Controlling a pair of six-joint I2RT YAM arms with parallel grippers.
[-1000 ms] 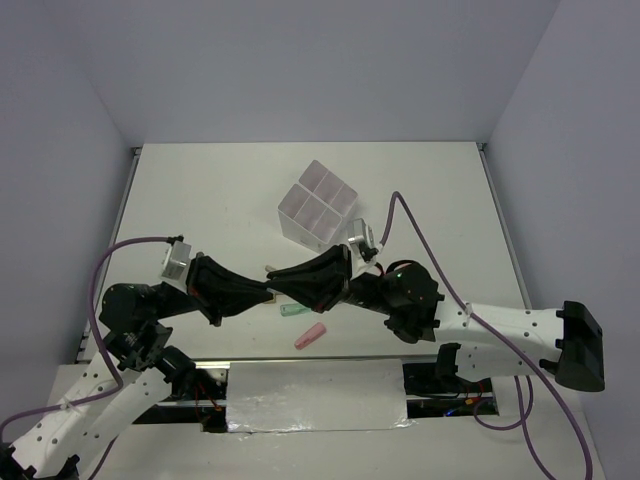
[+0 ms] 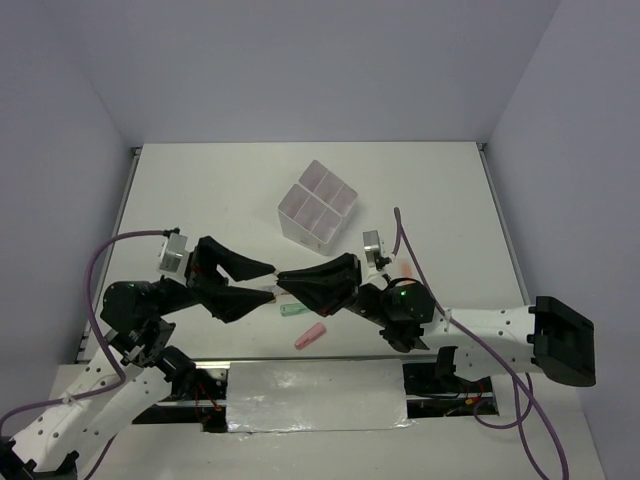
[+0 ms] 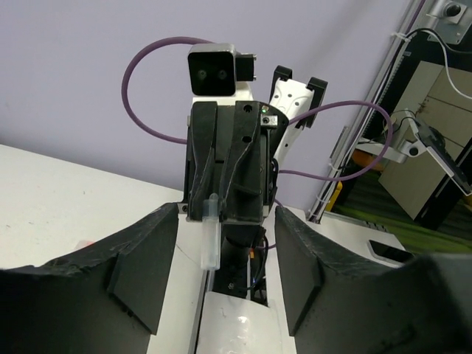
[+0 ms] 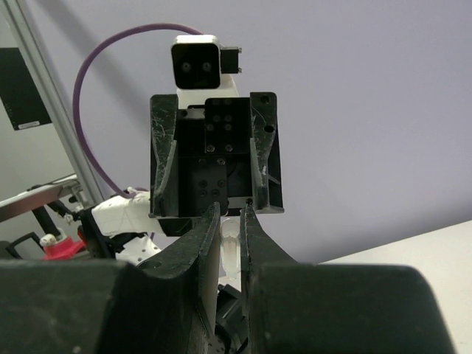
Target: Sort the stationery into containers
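Note:
My two grippers face each other above the table's middle. My left gripper (image 2: 268,283) is open, its fingers spread around empty space in the left wrist view. My right gripper is shut on a small translucent cylindrical item (image 3: 211,236), which points toward the left gripper. Behind them stands a grey compartment container (image 2: 318,205). On the table lie a green item (image 2: 295,309), a pink item (image 2: 310,335) and another pale pink item (image 2: 406,269) partly behind the right arm.
The white table (image 2: 190,180) is clear at the back left and back right. Grey walls surround it, and the arms occupy the front. Purple cables loop above both arms.
My left gripper has opened from around the item and moved slightly up. The right gripper, still holding the item, has shifted a little right, its arm turning slightly.

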